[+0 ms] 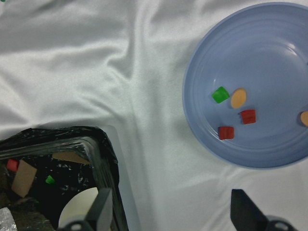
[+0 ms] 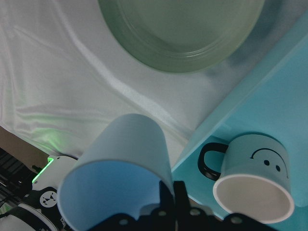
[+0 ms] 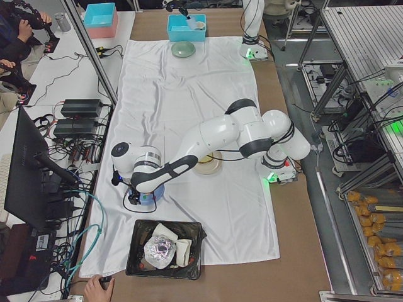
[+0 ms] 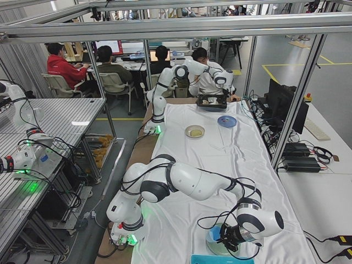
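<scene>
A blue plate (image 1: 269, 57) with small green, red and orange pieces lies beside a black-lined bin (image 1: 84, 143) holding cardboard, foil and other bits. My left gripper hangs over the gap between them, open with nothing between its fingers. My right gripper is shut on a pale blue cup (image 2: 122, 144), held in the air beside a green plate (image 2: 185, 24) and a light blue bin (image 2: 255, 101). A white mug (image 2: 252, 173) with a smiley face and black handle lies inside that bin.
A beige plate (image 4: 195, 131) sits mid-table on the white cloth (image 3: 182, 88). The middle stretch of cloth is mostly clear. A person's hand (image 3: 99, 289) rests at the near left edge.
</scene>
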